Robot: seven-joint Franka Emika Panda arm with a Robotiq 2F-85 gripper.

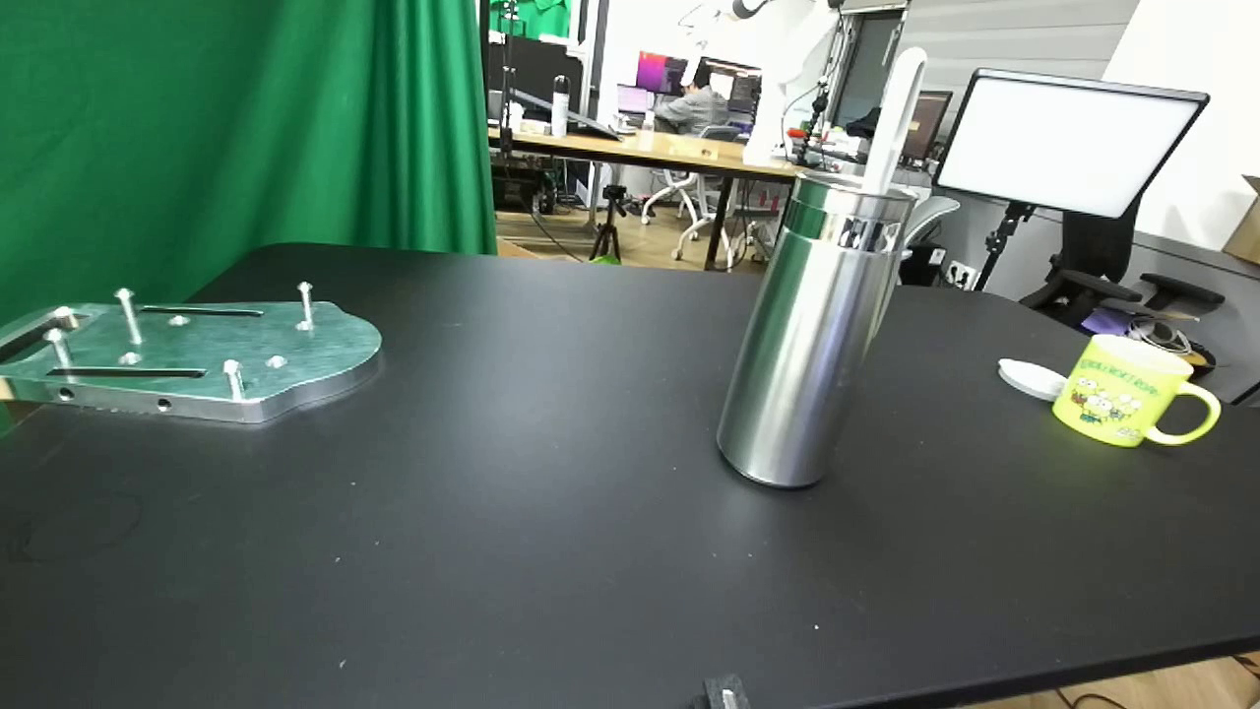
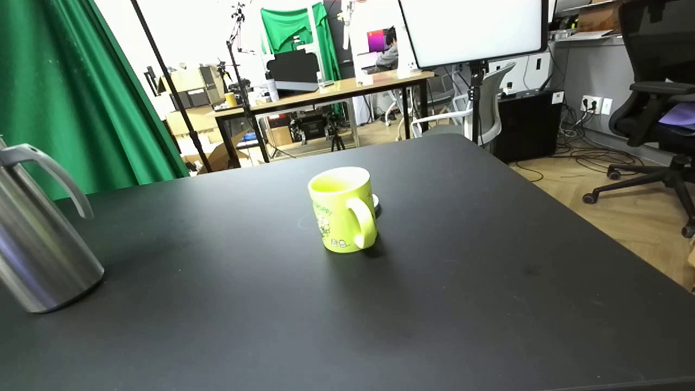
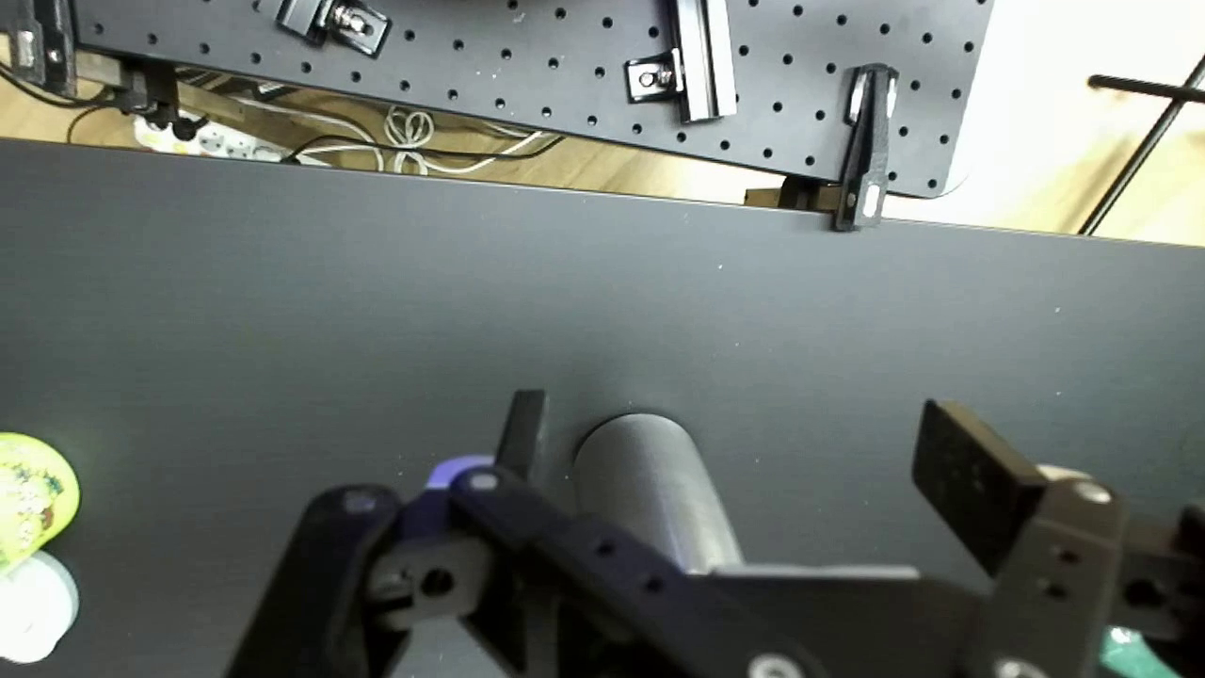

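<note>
A brushed-steel jug (image 1: 803,343) stands upright on the black table, with a pale flat piece (image 1: 895,118) rising from its top. At the left edge of exterior view 2, the jug (image 2: 40,244) shows a curved handle (image 2: 55,172). In the wrist view, my gripper is open, its fingers (image 3: 525,435) wide apart with nothing gripped. The jug's body (image 3: 646,475) appears beneath it, between the fingers in the image, with its upper part hidden behind the gripper. How high the gripper is above the jug, I cannot tell. Neither exterior view shows the gripper.
A yellow-green mug (image 2: 342,208) stands well apart from the jug, with a white round lid (image 1: 1031,379) beside it. A metal plate with upright bolts (image 1: 195,349) lies at the left in exterior view 1. Between plate and jug, the table (image 1: 532,473) is bare.
</note>
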